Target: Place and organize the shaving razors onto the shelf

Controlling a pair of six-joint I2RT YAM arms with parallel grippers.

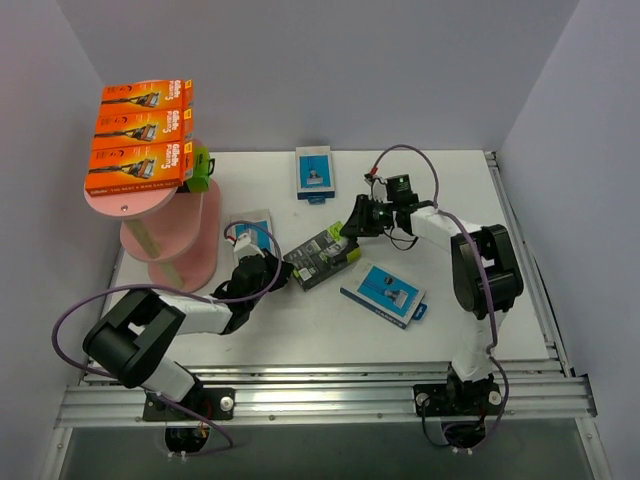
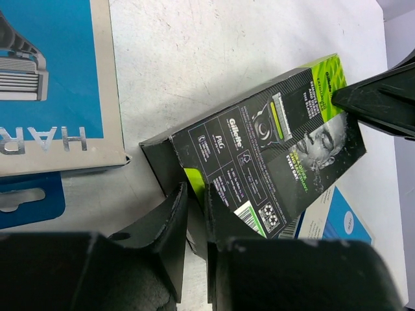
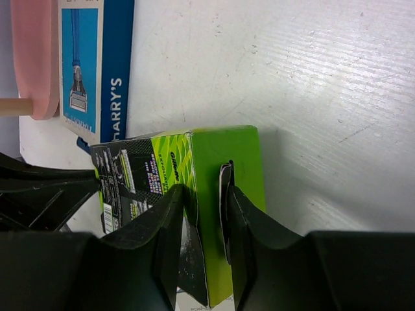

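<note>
A black-and-green Gillette razor box (image 1: pixel 321 257) is tilted between both grippers, its green end raised off the table. At its near left end, my left gripper is shut on the box's edge, a bright green strip showing by the fingertips. The right gripper stands part open at the bright green end, its fingers either side of that end's edge; one finger lies against a dark slit in the green face. The pink round-tiered shelf (image 1: pixel 205 240) carries several orange Gillette boxes (image 1: pixel 140 128) on top and a green box (image 1: pixel 200 170) lower down.
Blue Harry's packs lie flat around the box: one at the back (image 1: pixel 315 172), one at front right (image 1: pixel 387 292), and one by the shelf (image 1: pixel 262 221), partly under my left arm. Bare table (image 1: pixel 290 335) shows in front.
</note>
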